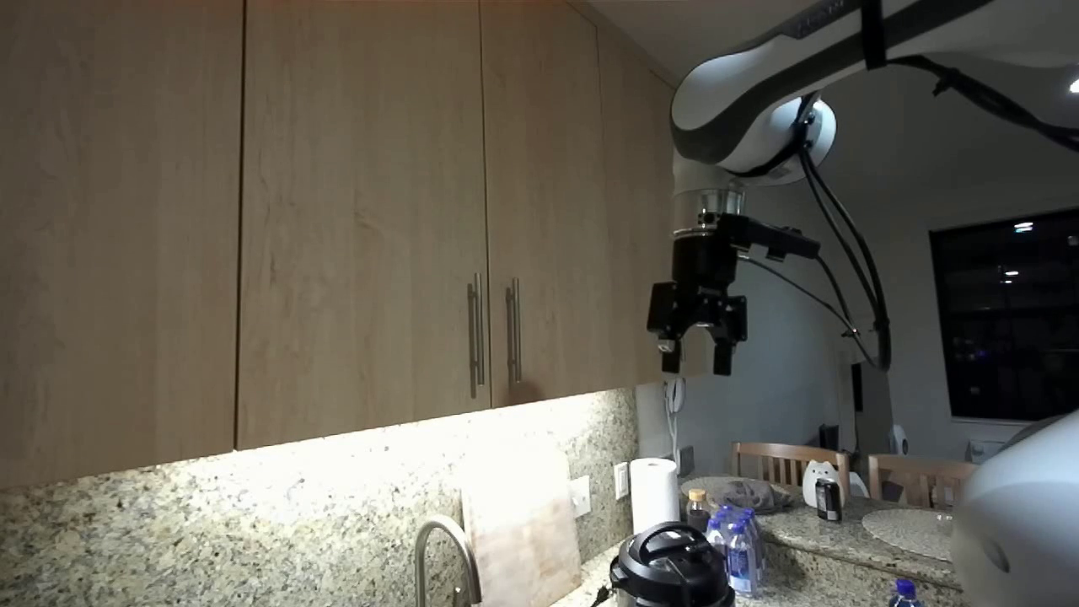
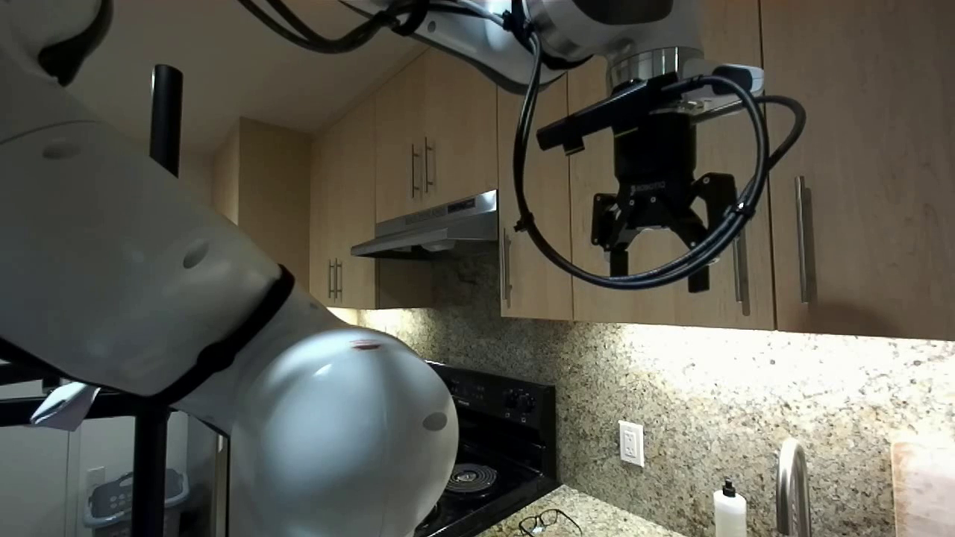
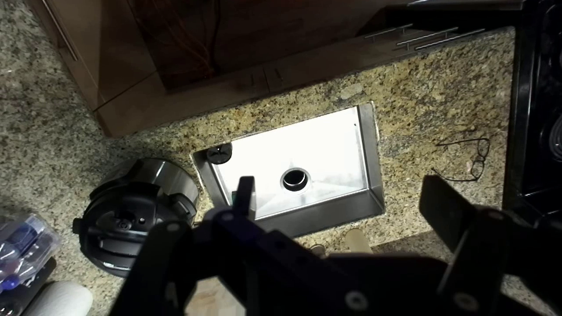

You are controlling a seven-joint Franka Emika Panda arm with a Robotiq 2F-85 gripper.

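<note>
My gripper [image 1: 697, 362] hangs in the air, pointing straight down, high above the counter and in front of the wall cabinets [image 1: 374, 202]. Its two black fingers stand wide apart, with nothing between them; the second exterior view shows the same open gripper [image 2: 659, 273] behind a loop of cable. From the wrist, the steel sink [image 3: 337, 216] lies far below the fingers, with a dark drain [image 3: 295, 180] in its floor. A round black piece [image 3: 219, 153] sits in one sink corner.
A black-lidded cooker [image 3: 131, 221] stands beside the sink, near bottled water [image 1: 741, 556] and a paper towel roll [image 1: 654, 494]. Eyeglasses [image 3: 478, 158] lie on the counter by the stove [image 2: 501, 421]. A tap [image 1: 445, 536] and a leaning board [image 1: 521, 521] are at the backsplash.
</note>
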